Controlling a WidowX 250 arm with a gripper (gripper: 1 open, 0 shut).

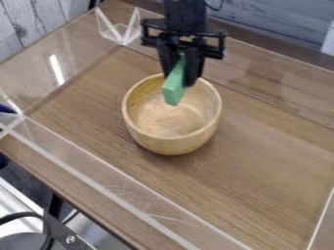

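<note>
My black gripper (183,61) is raised at the top middle of the view, above the back of a round wooden bowl (174,137). It is shut on a mint-green object (174,86), which hangs tilted over the bowl's back part, in front of its far rim. The inside of the bowl that shows is bare. The fingertips are dark and partly hidden behind the green object.
The wooden table (248,195) is mostly clear around the bowl. Clear plastic edges run along the left and front. A small white wire-like holder (119,27) stands at the back left. A black cable (46,229) lies at the lower left.
</note>
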